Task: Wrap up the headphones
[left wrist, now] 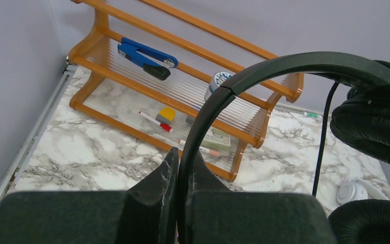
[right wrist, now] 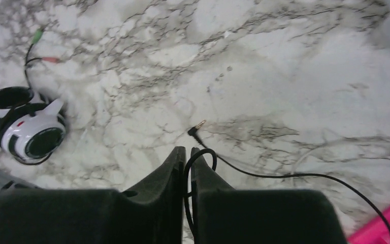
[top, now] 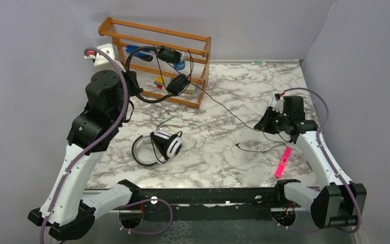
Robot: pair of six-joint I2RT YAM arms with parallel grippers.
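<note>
Black headphones point(top: 177, 85) hang in the air before the shelf, tilted, ear cups towards the right. My left gripper is shut on their black headband point(left wrist: 199, 133). From the lower cup a thin black cable point(top: 222, 106) runs to my right gripper point(top: 265, 124), over the table's right part. In the right wrist view the fingers stand close together, a narrow gap between them, with the cable point(right wrist: 187, 175) looping there; how firmly it is held does not show. The cable's free end with its gold plug point(right wrist: 197, 127) trails beyond the fingertips.
A wooden shelf point(top: 157, 41) with a blue stapler point(left wrist: 144, 55), a can and markers stands behind. White headphones point(top: 165, 145) lie at front left, a long pink object point(top: 283, 162) at front right. The table's middle is mostly clear.
</note>
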